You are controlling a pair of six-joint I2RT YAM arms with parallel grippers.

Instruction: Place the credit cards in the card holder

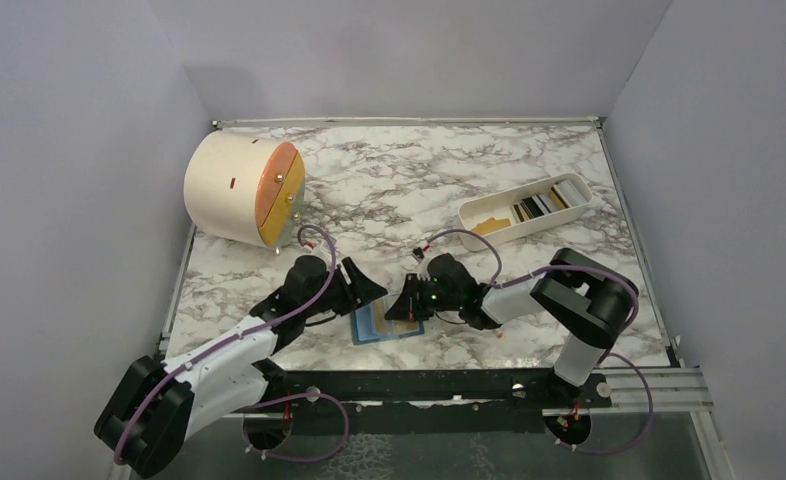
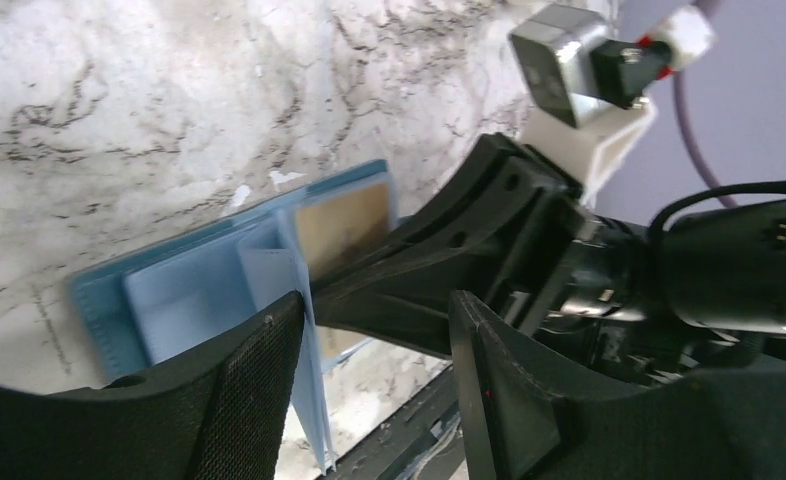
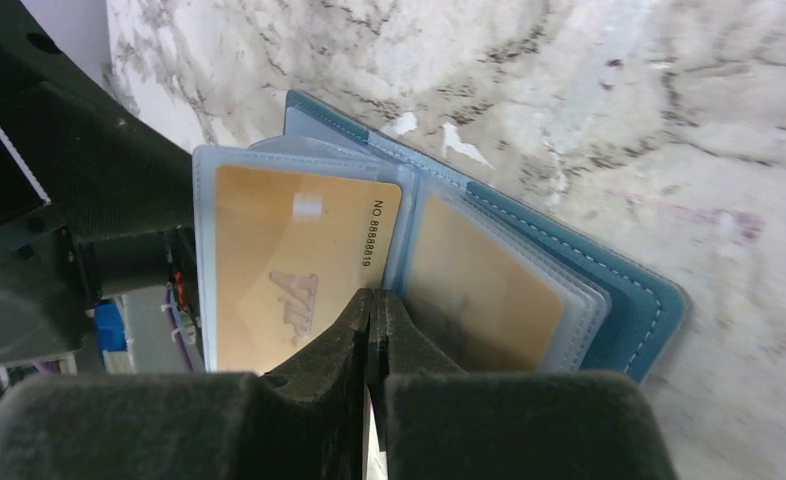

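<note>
A blue card holder [image 1: 367,337] lies open near the table's front edge, between the two grippers. A clear sleeve page [image 2: 314,395] stands up from it against the inner side of one left finger. My left gripper is partly open, its fingers apart above the holder. In the right wrist view a gold card [image 3: 259,260] sits in a raised sleeve, with another gold card [image 3: 479,290] in the sleeve to its right. My right gripper is shut beside the raised sleeve; whether a sleeve edge lies between its tips cannot be told.
At the back right, a white tray [image 1: 519,189] holds several dark and pale cards, with a gold piece [image 1: 489,227] at its left end. A cream cylinder [image 1: 224,185] with an orange-yellow front stands at the back left. The middle back of the table is clear.
</note>
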